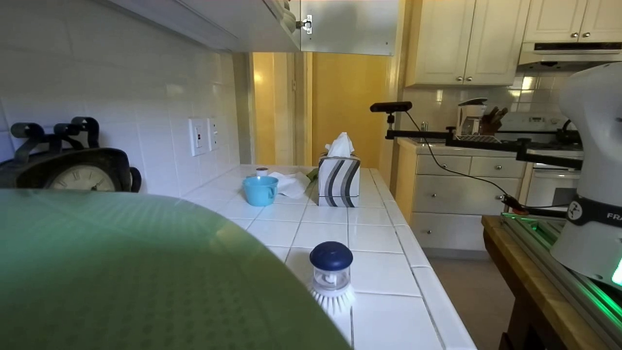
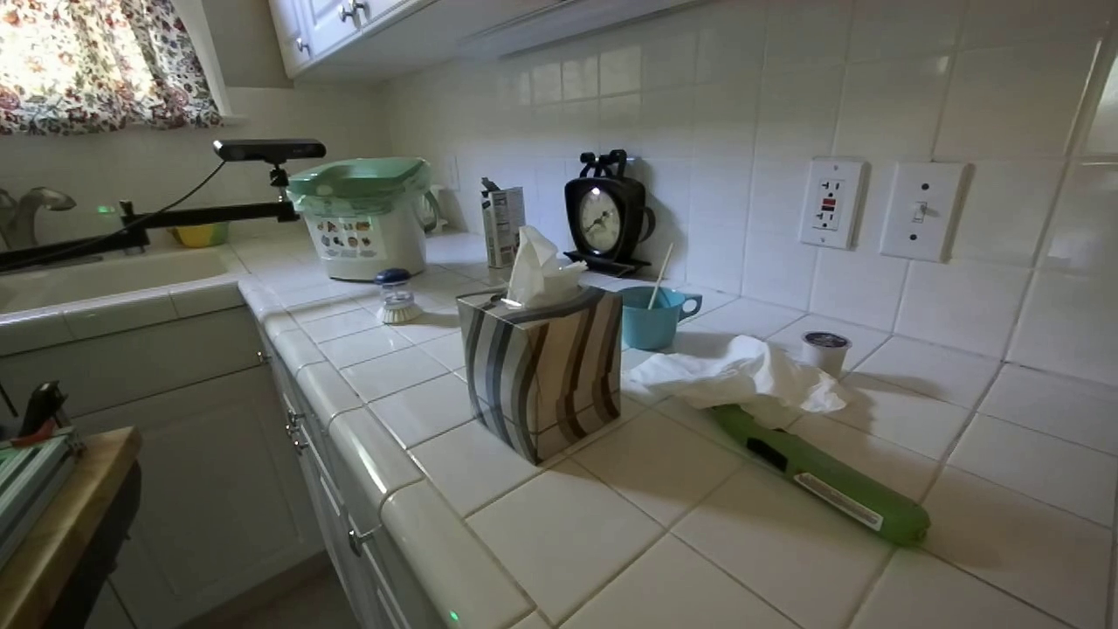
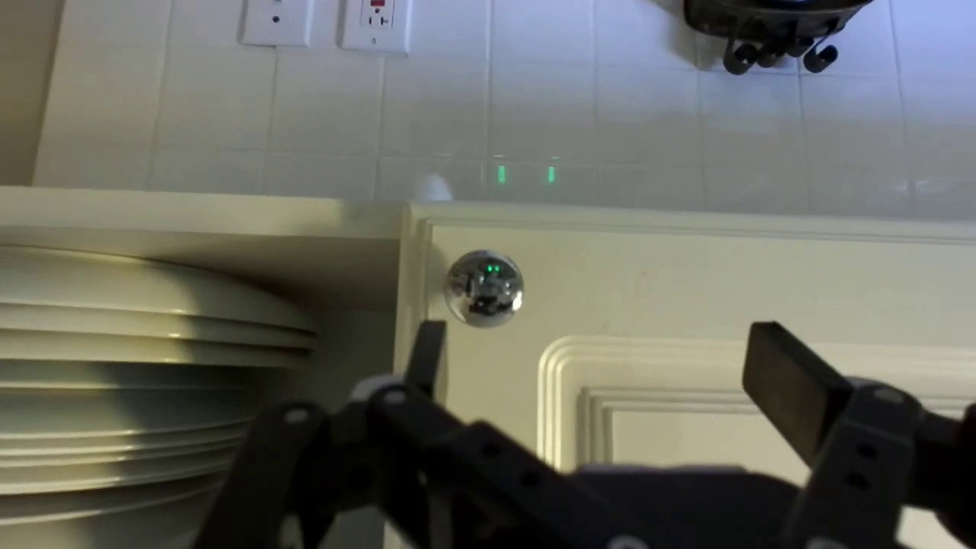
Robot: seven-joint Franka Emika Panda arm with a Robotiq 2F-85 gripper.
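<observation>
In the wrist view my gripper stands open, its two dark fingers wide apart with nothing between them. It faces a white cabinet door [image 3: 677, 284] that is shut over the right part of the cupboard. The door's round chrome knob [image 3: 484, 288] lies above and just right of the left finger's tip. Left of that door the cupboard is uncovered, and a stack of white plates [image 3: 137, 384] shows inside. An opened cabinet door [image 1: 350, 26] hangs at the top of exterior view 1. The gripper is outside both exterior views.
Below the cupboard, the tiled counter [image 2: 566, 545] holds a tissue box [image 2: 540, 367], a blue cup [image 2: 650, 318], a dish brush [image 2: 396, 299], a green-handled tool [image 2: 828, 477] and a black clock [image 2: 605, 215]. A camera boom [image 1: 484, 143] extends beside the arm [image 1: 595, 175].
</observation>
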